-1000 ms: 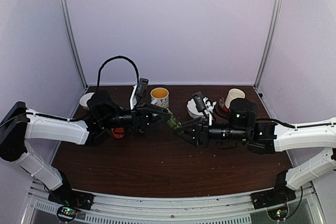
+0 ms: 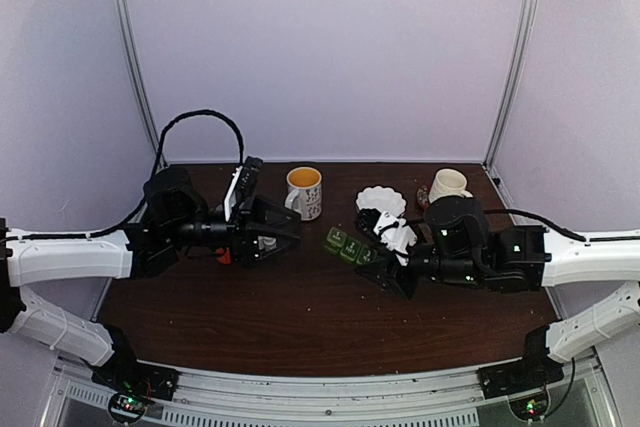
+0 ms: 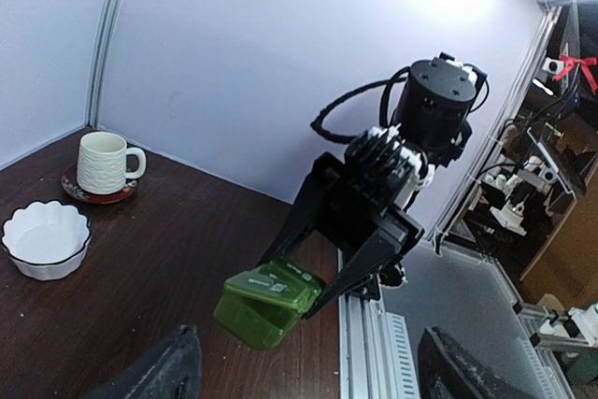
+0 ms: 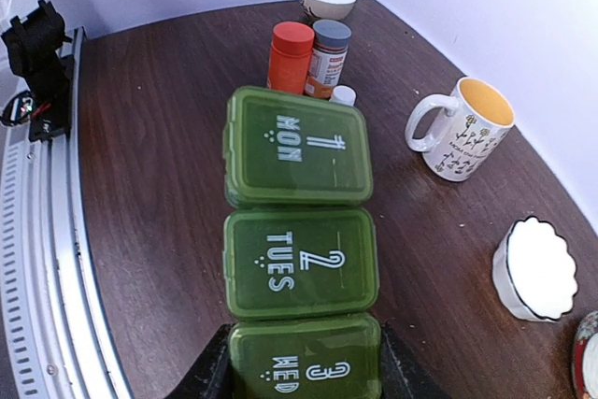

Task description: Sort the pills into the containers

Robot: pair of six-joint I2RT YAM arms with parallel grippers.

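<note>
A green pill organizer (image 4: 299, 263) with lids marked MON, TUES and WED hangs above the table, and my right gripper (image 2: 375, 265) is shut on its WED end. All three lids look closed in the right wrist view. Some way to its left, my left gripper (image 2: 290, 222) stands open with empty space between its fingers. In the left wrist view the organizer (image 3: 266, 301) shows end-on, clear of the left fingers (image 3: 168, 366). A red-capped bottle (image 4: 291, 55) and a grey-capped pill bottle (image 4: 327, 58) stand on the table behind the left arm, a small white cap (image 4: 343, 95) beside them.
A flowered mug (image 2: 304, 194) stands at the back centre, a white fluted dish (image 2: 381, 201) right of it. At the back right, a cream mug (image 2: 449, 184) sits on a red saucer (image 3: 99, 192). The front of the table is bare.
My left gripper has drawn back leftward from the organizer, which it was touching or near before. The right gripper has moved slightly right and tilted, carrying the organizer.
</note>
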